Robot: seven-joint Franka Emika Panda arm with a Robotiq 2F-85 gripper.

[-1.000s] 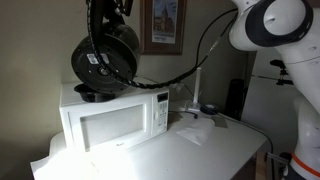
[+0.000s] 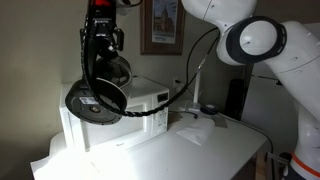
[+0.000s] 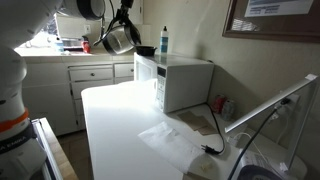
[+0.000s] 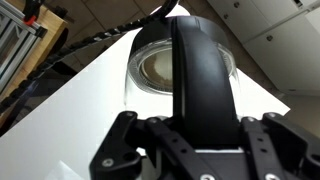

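Observation:
A metal pot with a dark round base (image 2: 92, 100) hangs tilted in front of the white microwave (image 2: 140, 103). Its grey side also shows high up in the second exterior view, where the pot (image 3: 121, 39) is clear of the table. My gripper (image 2: 102, 42) is above it, shut on the pot's black handle (image 4: 203, 75). That handle fills the middle of the wrist view and hides part of the pot's shiny round body (image 4: 149, 65). On the microwave sits a black pan (image 3: 147, 51).
The white table (image 2: 185, 155) is mostly clear in front of the microwave. A pale sheet (image 3: 168, 141) and a cable lie on the table. The arm's black hose (image 2: 165, 102) loops down past the microwave's front. A framed picture hangs on the wall behind.
The pot has come down from above the microwave to in front of its upper left face. My gripper has lowered with it, and the tilt has changed slightly.

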